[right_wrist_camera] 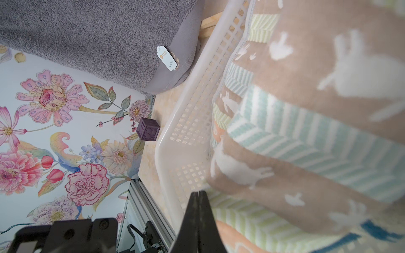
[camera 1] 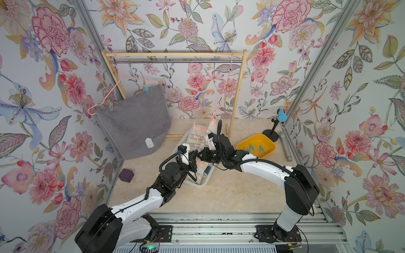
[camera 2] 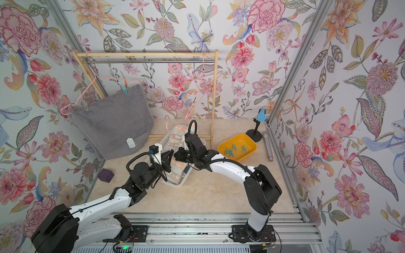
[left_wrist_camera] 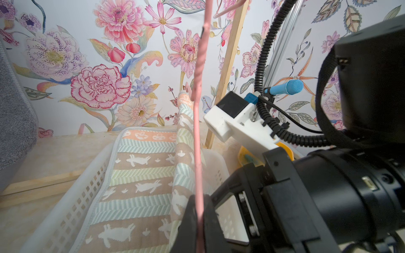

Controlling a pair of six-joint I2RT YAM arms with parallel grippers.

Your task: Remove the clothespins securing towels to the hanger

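My left gripper is shut on a pink hanger [left_wrist_camera: 197,139], seen upright above the white basket. A striped towel with white rabbits [left_wrist_camera: 135,181] lies in the basket [right_wrist_camera: 168,160]. My right gripper is shut above that towel, nothing visible between its fingers. A grey towel [camera 1: 132,122] hangs at the left from another pink hanger [camera 1: 101,105], with clothespins [camera 1: 146,89] on its top edge.
A wooden rack [camera 1: 236,97] stands behind. At the right are a yellow tray [camera 1: 265,147] with several blue clothespins and a stand with a blue device [camera 1: 281,113]. A purple cube [camera 1: 126,175] lies left; the front table is clear.
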